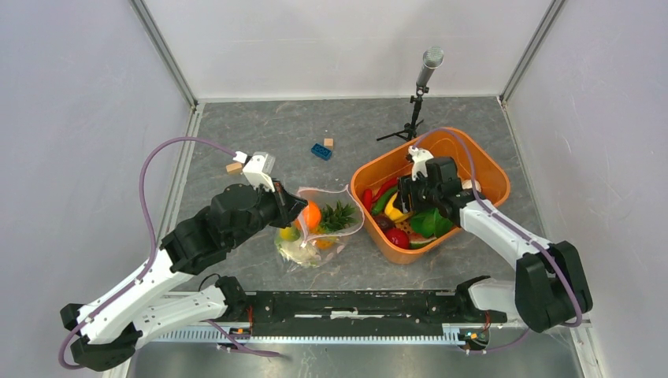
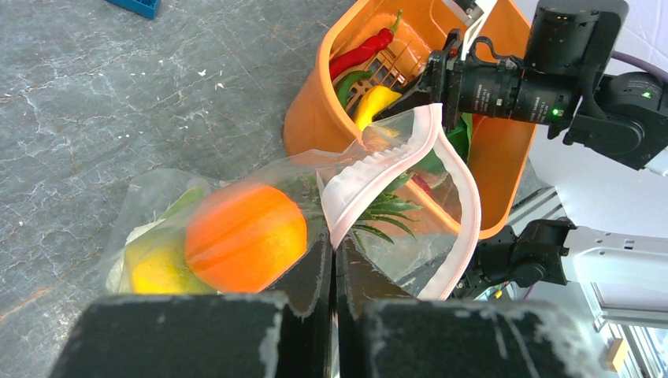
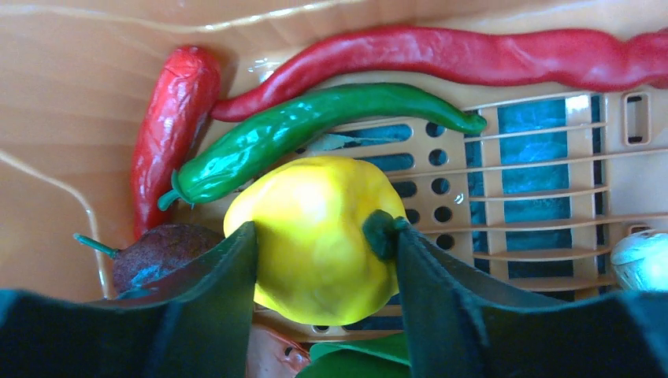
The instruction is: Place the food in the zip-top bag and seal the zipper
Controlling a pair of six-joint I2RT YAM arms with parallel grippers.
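The zip top bag (image 1: 311, 252) holds an orange fruit (image 2: 244, 236), yellow-green items and a spiky pineapple top (image 1: 337, 216). My left gripper is shut on its zipper edge, the mouth gaping. My right gripper is down in the orange bin (image 1: 370, 240), its fingers either side of a yellow pepper (image 3: 315, 260); whether they grip it is unclear.
Around the pepper lie red chilies (image 3: 441, 55), a green chili (image 3: 260, 142), a dark round item (image 3: 169, 256) and greens. A blue block (image 1: 321, 151), small wooden blocks and a microphone stand (image 1: 413, 118) are behind.
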